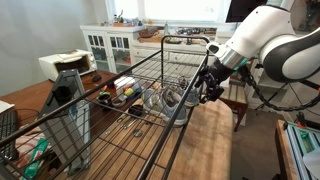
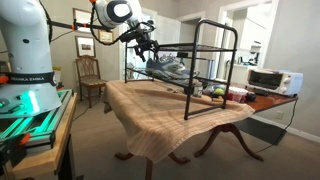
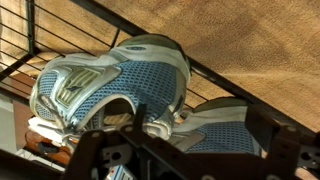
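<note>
Two grey-and-blue running shoes rest on the wire rack. In the wrist view one shoe point(image 3: 125, 80) lies on its side at the left, its opening toward the bottom of the view. The other shoe point(image 3: 215, 130) shows only in part, lower down between the fingers. My gripper is open, its two dark fingers set wide apart over the shoes. From the side, the gripper point(image 2: 144, 47) hangs at the rack's end, close to the shoes point(image 2: 172, 69). Whether a fingertip touches a shoe cannot be told.
The black wire rack point(image 1: 160, 62) stands on a table with a brown cloth point(image 2: 160, 115), its rails running close to my gripper. Small items point(image 1: 122, 92) and a grey metal object point(image 1: 70, 95) lie farther along. Bare cloth shows beside the rack.
</note>
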